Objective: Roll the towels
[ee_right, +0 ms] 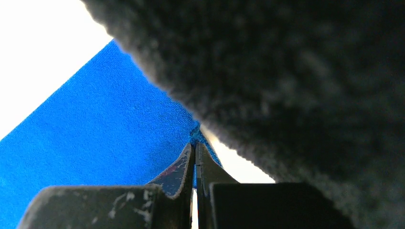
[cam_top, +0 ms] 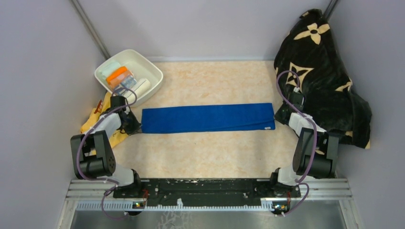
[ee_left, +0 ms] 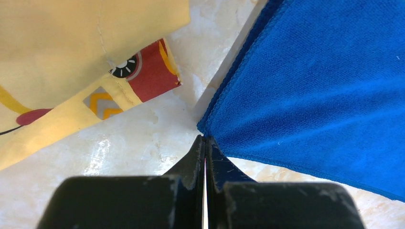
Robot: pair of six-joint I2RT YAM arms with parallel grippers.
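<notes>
A blue towel [cam_top: 205, 117] lies folded in a long strip across the table, its upper layer drawn forward over the lower one. At its front left corner, my left gripper [cam_top: 141, 129] is shut on the cloth. The left wrist view shows those fingertips [ee_left: 199, 143] pinching the corner of the towel [ee_left: 310, 95]. My right gripper [cam_top: 275, 117] is shut on the towel's right edge. There the fingertips [ee_right: 189, 150] meet the edge of the cloth [ee_right: 119, 119]. On the right, a narrow strip of the lower layer and a white label still show along the front.
A white basin [cam_top: 155, 78] holding an orange-lidded container stands at the back left. Yellow cloth [cam_top: 119, 137] lies under the left arm. A black patterned blanket [cam_top: 329, 100] is heaped beside the right gripper. Bare table [cam_top: 205, 155] shows before and behind the towel.
</notes>
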